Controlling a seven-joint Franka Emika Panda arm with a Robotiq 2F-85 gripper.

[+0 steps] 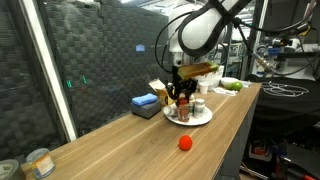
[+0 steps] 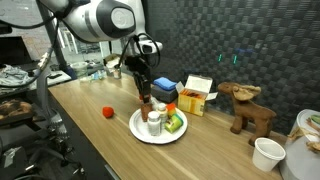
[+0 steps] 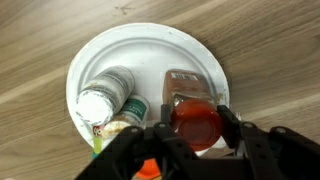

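A bottle with a red-orange cap (image 3: 197, 125) and a brownish body (image 3: 184, 82) is held by my gripper, which is shut around its cap end. In exterior view 2 the gripper (image 2: 146, 90) points down with the reddish bottle (image 2: 146, 107) below it. The bottle is over the white plate (image 3: 140, 35), among other items; whether its base touches the plate cannot be told. White-topped jars (image 3: 100, 97) sit beside it on the plate. In exterior view 1 the bottle (image 1: 183, 106) appears low over the plate (image 1: 201, 118).
A red ball-like object (image 1: 185, 143) lies on the table near the plate. Behind the plate are an open yellow box (image 2: 195, 97) and a blue item on a dark block (image 2: 166, 86). A toy moose (image 2: 252, 110) and white cup (image 2: 267, 153) stand aside. The table's near left (image 1: 110, 155) in exterior view 1 has a can and a grey round item on it.
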